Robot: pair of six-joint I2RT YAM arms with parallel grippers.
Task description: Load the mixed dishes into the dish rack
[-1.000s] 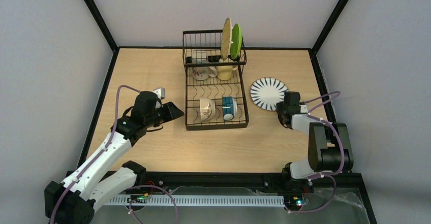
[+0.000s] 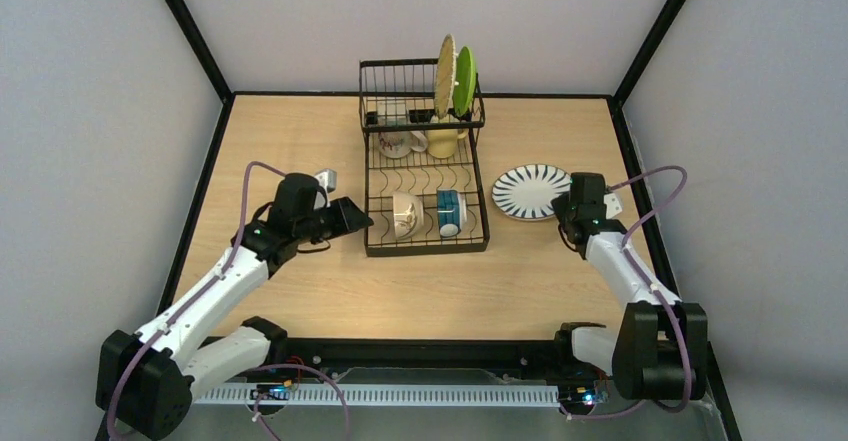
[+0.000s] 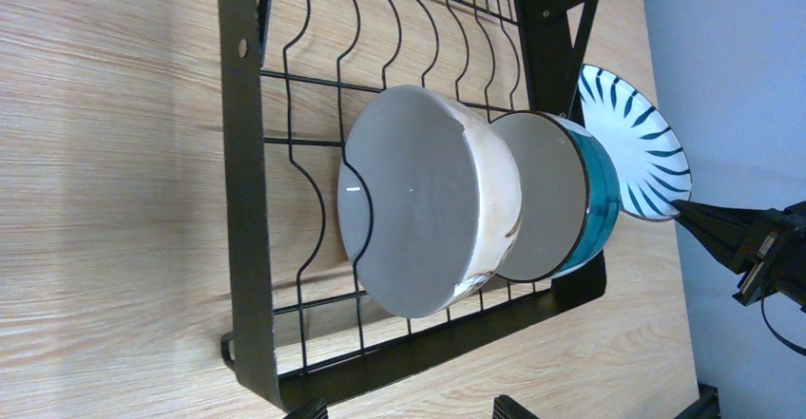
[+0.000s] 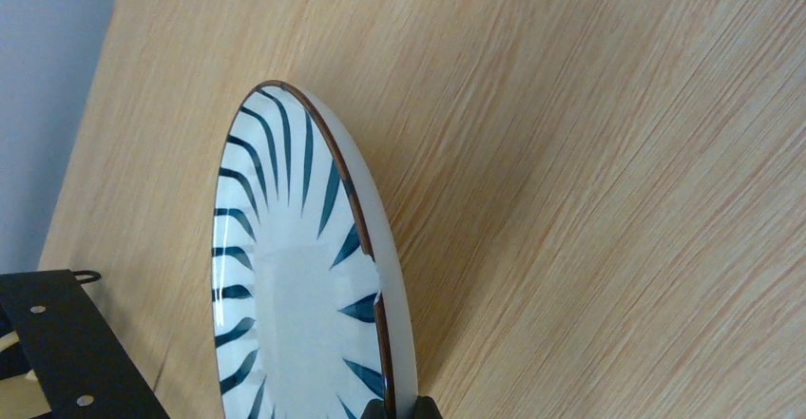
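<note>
The white plate with dark blue stripes [image 2: 531,192] is off to the right of the black dish rack [image 2: 426,249]. My right gripper is shut on its brown-edged rim; the plate [image 4: 304,267] stands tilted, its shadow on the wood beside it. At the rack's left side, my left gripper is open and empty. On the rack's lower level, a white bowl [image 3: 494,191] and a teal bowl [image 3: 601,196] rest on their sides. Farther back are a patterned white mug [image 2: 394,144] and a yellow mug [image 2: 441,143].
A beige plate [image 2: 445,76] and a green plate [image 2: 465,81] stand upright in the rack's upper tier. Bare table [image 2: 530,281] lies between the rack and the right arm, and more is free left of the rack.
The right gripper and striped plate have shifted upward and slightly toward the front. The left gripper has edged right, toward the rack.
</note>
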